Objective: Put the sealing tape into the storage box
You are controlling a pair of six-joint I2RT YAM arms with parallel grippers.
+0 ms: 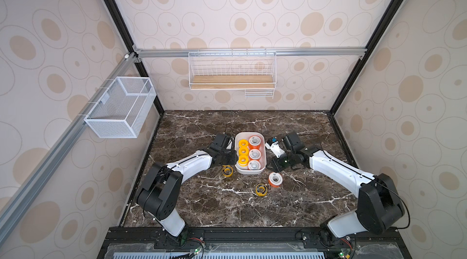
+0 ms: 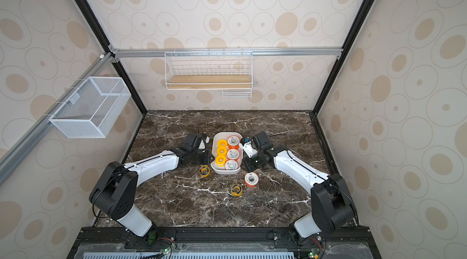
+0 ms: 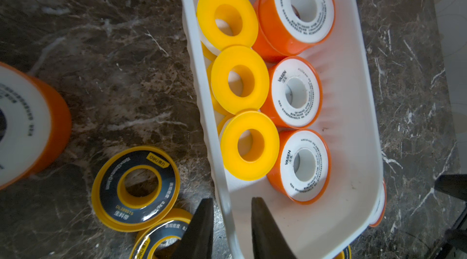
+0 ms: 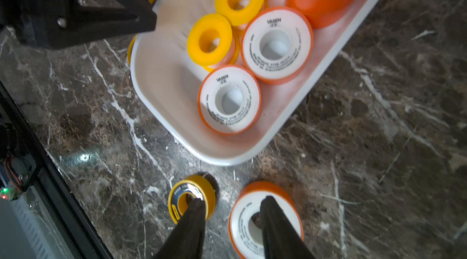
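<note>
The white storage box (image 3: 362, 113) holds stacked yellow tape rolls (image 3: 227, 18) and orange-white tape rolls (image 3: 304, 11) in two rows. My left gripper is open, its fingertips over the box's near-left edge. Outside, left of the box, lie black-yellow rolls (image 3: 109, 188) and an orange-white roll (image 3: 46, 127). My right gripper is open above the table beside the box, over a loose orange-white roll (image 4: 243, 210) lying label up; a black-yellow roll (image 4: 209, 198) lies just left of it. Nothing shows held by either gripper.
A wire shelf (image 1: 232, 83) hangs on the back wall and a mesh basket (image 1: 141, 113) on the left wall. The table (image 1: 189, 200) is clear toward the front and back corners.
</note>
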